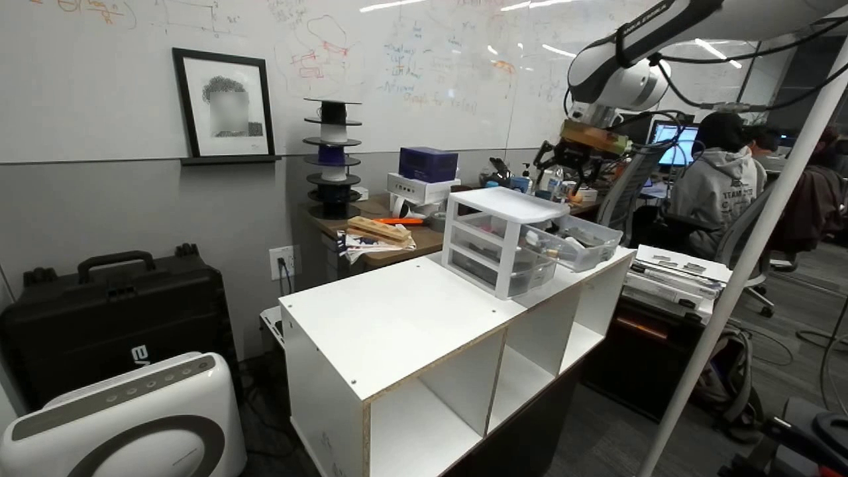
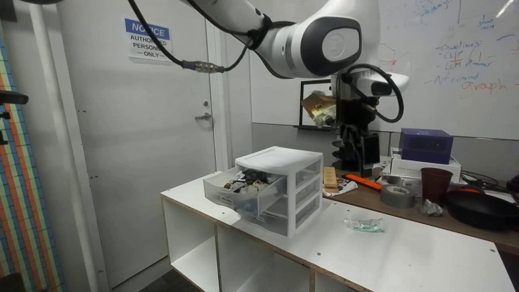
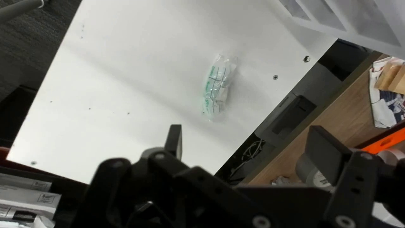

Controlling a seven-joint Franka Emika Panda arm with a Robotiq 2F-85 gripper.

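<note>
My gripper stands open above the white shelf unit, its two black fingers (image 3: 175,141) wide apart with nothing between them. In the second exterior view the gripper (image 2: 361,155) hangs high, beyond the drawer tower. A crinkled clear plastic packet with green print (image 3: 218,89) lies flat on the shelf top (image 3: 125,79), ahead of the fingers and apart from them. The same packet (image 2: 365,224) shows to the right of the white drawer tower (image 2: 306,187). The tower's top drawer (image 2: 238,197) is pulled out and holds assorted small items.
Behind the shelf, a brown desk (image 2: 389,207) carries a tape roll (image 2: 397,195), a dark red cup (image 2: 434,185), a black pan (image 2: 481,207) and stacked boxes. The shelf top around the packet is clear. A white pole (image 1: 739,294) rises in front.
</note>
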